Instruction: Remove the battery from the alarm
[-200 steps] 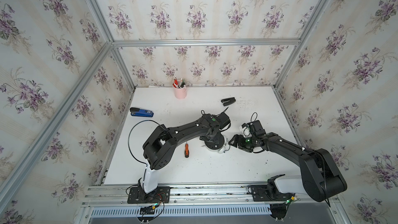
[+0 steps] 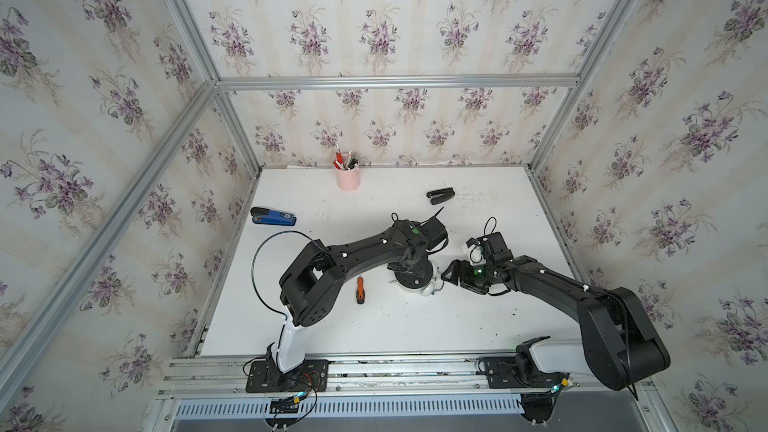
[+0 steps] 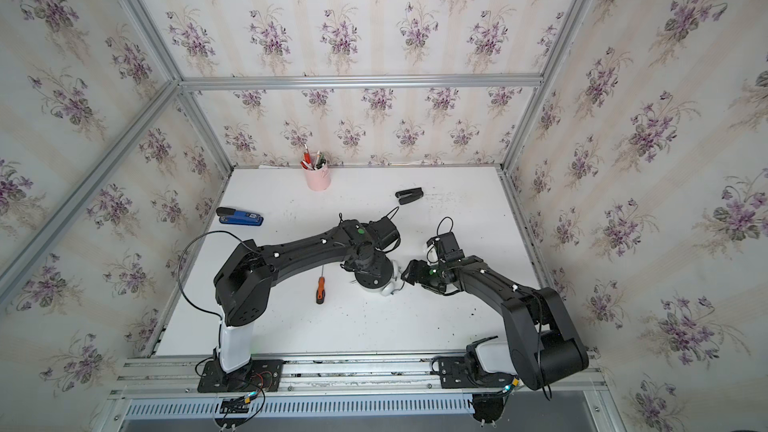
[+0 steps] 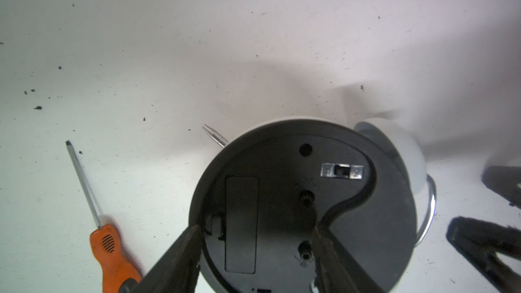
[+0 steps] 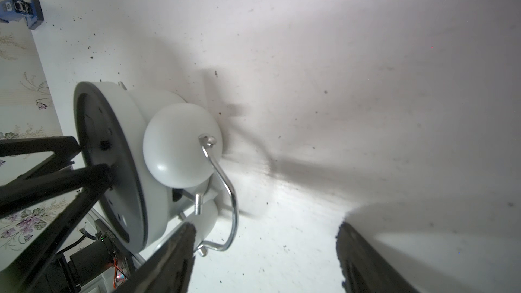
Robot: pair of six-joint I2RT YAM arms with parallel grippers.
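The white alarm clock [image 5: 157, 103] lies face down, its round black back [image 4: 287, 211] turned up. A rectangular battery cover [image 4: 241, 217] with a small latch sits in that back, and the battery is hidden. My left gripper is held over the clock, open, one fingertip near the latch and the other by a knob post; contact cannot be told. Beside the clock's bells and wire handle [image 5: 234, 206], to the right, my right gripper stands open. Nothing is between the right fingers.
An orange-handled screwdriver [image 4: 111, 252] lies left of the clock. Farther back are a blue stapler [image 2: 273, 217], a pink pen cup [image 2: 348, 179] and a black stapler [image 2: 440, 195]. White table is free in front of the clock.
My left arm has shifted very slightly to the right above the clock. The clock, the screwdriver and my right arm look unmoved.
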